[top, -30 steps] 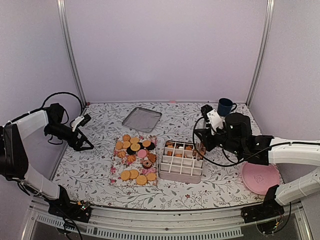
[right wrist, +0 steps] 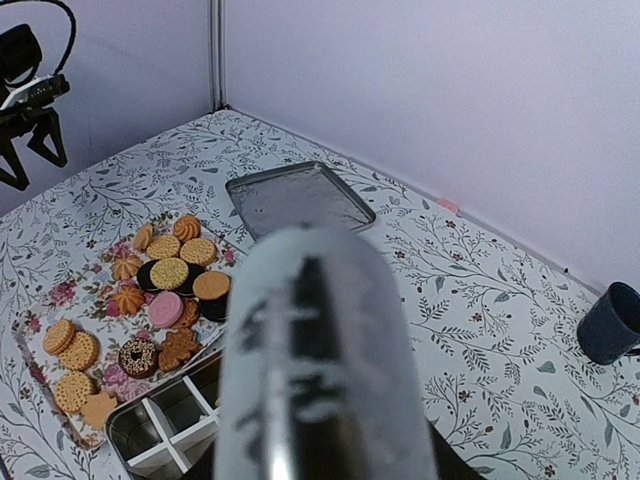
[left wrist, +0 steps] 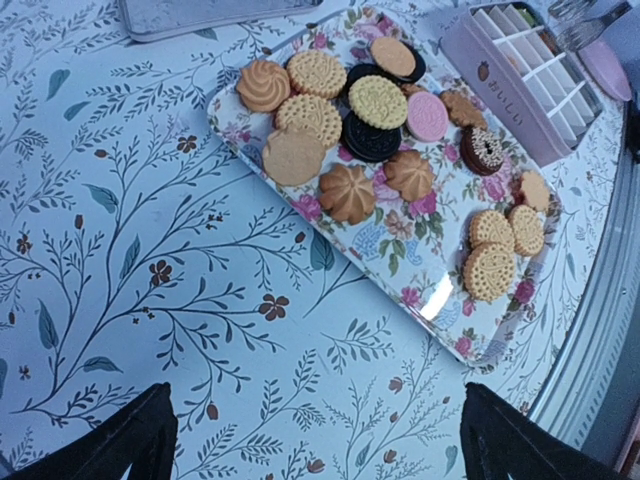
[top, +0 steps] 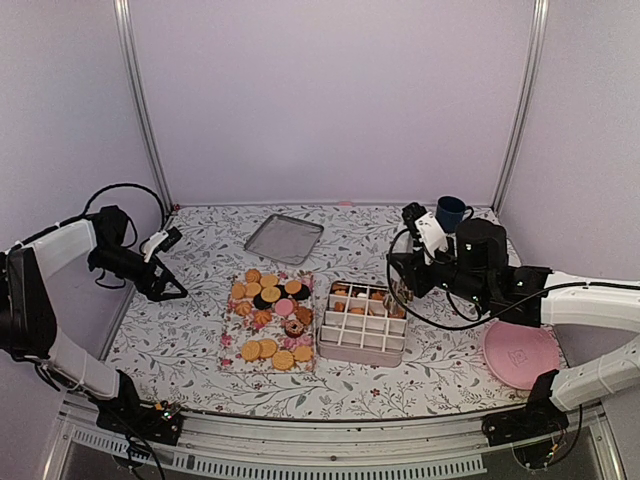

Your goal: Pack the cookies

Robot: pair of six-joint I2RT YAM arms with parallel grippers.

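A floral tray (top: 240,335) of assorted cookies lies in the middle, left of a divided box (top: 360,350), whose rear compartments hold some cookies; several front ones look empty. My right gripper (top: 398,290) is over the box's back right; in the right wrist view a blurred metallic part (right wrist: 315,330) fills the centre, so whether it is open or shut and any contents are unclear. My left gripper (top: 163,285) stands open at the far left, above bare table, away from the cookies.
An empty metal tray (top: 283,240) lies at the back, a dark mug (top: 450,213) at the back right, a pink plate (top: 520,355) at the front right. Table left of the cookie tray is clear.
My right gripper has risen slightly over the box's right side. The left arm and the cookie tray look unchanged.
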